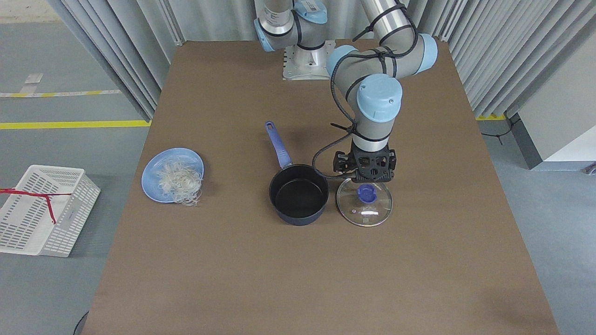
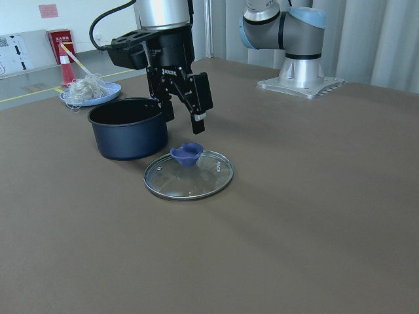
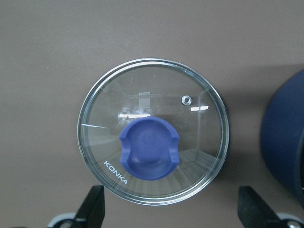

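A glass lid (image 3: 109,152) with a blue knob (image 3: 149,147) lies flat on the table, beside a dark blue saucepan (image 1: 299,195) with a blue handle (image 1: 277,142). Above and just behind the lid is my gripper, its black fingers wide apart and empty; the knob shows clear of them in the wrist view. In the left view the pan (image 2: 131,137) stands behind the lid, with the gripper over the gap near them.
A blue plate (image 1: 153,181) with white stringy strands sits to the left. The base of my own arm (image 1: 310,70) is at the back. The table (image 1: 313,279) is clear in front and on the right. A white basket (image 1: 47,229) stands off the table, lower left.
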